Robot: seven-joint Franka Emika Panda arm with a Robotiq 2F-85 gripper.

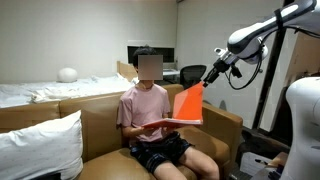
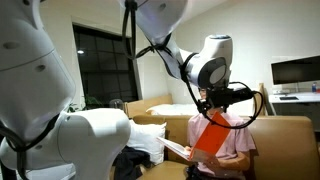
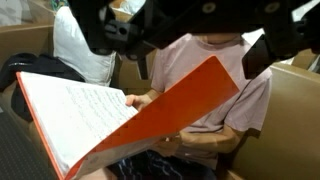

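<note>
A book or folder with a red-orange cover (image 1: 188,105) lies open on the lap of a seated person in a pink shirt (image 1: 146,106). Its cover is tilted up toward my gripper. White pages with printed lines (image 3: 82,118) show inside in the wrist view. The fingers stand wide open, with a finger (image 3: 141,64) to the left of the cover's raised corner and the other to its right. Nothing is gripped between them. One of the person's hands (image 3: 140,101) rests by the pages.
The person sits on a brown sofa (image 1: 100,112) with a white pillow (image 1: 42,148) at one end. Behind it is a bed with white covers (image 1: 25,93). The person's arms and legs are close below the gripper.
</note>
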